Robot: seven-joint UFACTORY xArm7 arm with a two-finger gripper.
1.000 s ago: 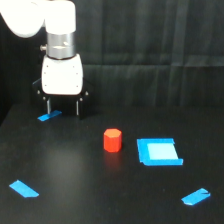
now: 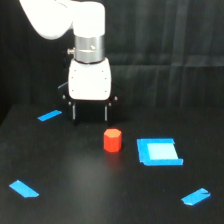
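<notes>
In the camera view a small red block [image 2: 112, 140], with a hexagon-like outline, rests on the dark table near the middle. Right of it lies a blue square [image 2: 143, 151] with a white patch [image 2: 162, 151] inside. My gripper [image 2: 91, 112] hangs pointing down, to the left of the block and higher in the picture. Its dark fingers are spread wide apart, and nothing shows between them. How far it is above the table is hard to judge.
Strips of blue tape mark the black table [image 2: 75, 180] at back left [image 2: 49, 115], front left [image 2: 23, 189] and front right [image 2: 196, 197]. A dark curtain [image 2: 160, 60] closes off the back. Otherwise the surface looks clear.
My arm and gripper have moved to the right and a little lower in the picture, closer to the red block. The block and the blue square have stayed put.
</notes>
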